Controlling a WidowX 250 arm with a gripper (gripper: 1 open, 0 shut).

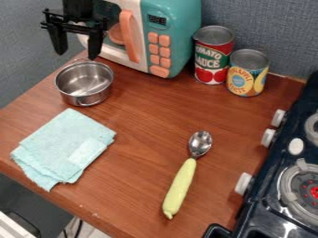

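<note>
The black gripper (77, 37) is at the top left, in front of the teal microwave (161, 51), above and behind a steel bowl (85, 87). Its two fingers stand apart, open, with nothing visible between them. A light teal folded cloth (62, 149) lies at the table's front left. A spoon (200, 143) with a long pale yellow-green handle lies in the middle right of the table.
A red tomato can (211, 59) and a yellow-labelled can (247, 73) stand at the back right. A black stove (280, 191) fills the right side. The middle of the wooden table (149, 121) is clear.
</note>
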